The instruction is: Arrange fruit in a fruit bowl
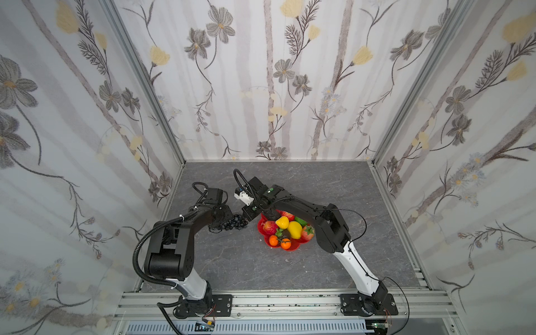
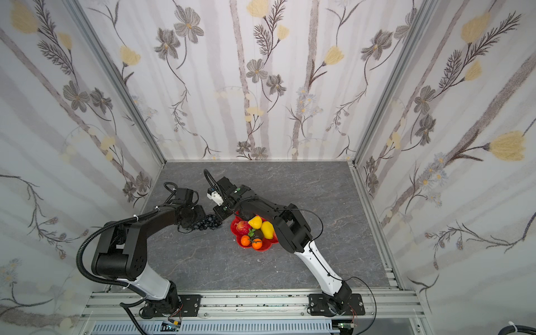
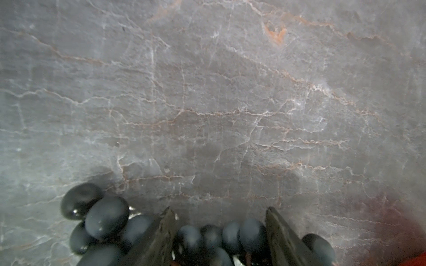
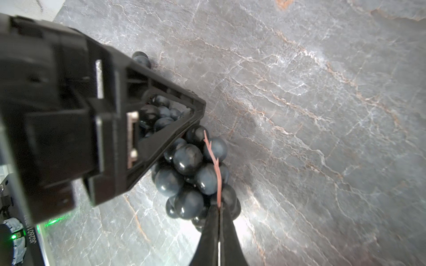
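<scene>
A bunch of black grapes (image 4: 187, 159) lies at the left of the table, its pink stem (image 4: 216, 166) standing out in the right wrist view. My right gripper is shut on that stem, fingertips together. In the left wrist view my left gripper has its fingers spread around the bunch, several grapes pressed between them. The red bowl (image 1: 260, 225) sits just right of the grapes, filled with two oranges (image 1: 286, 244), yellow fruits (image 1: 294, 229), a green one (image 1: 300, 221) and several reddish ones. My right arm hides its back part.
Both grippers are close together over the grapes. My right arm (image 1: 304, 208) reaches across the back of the bowl. Grey table (image 1: 329, 178) is clear at the back, right and front. Patterned walls close it in on the back and sides.
</scene>
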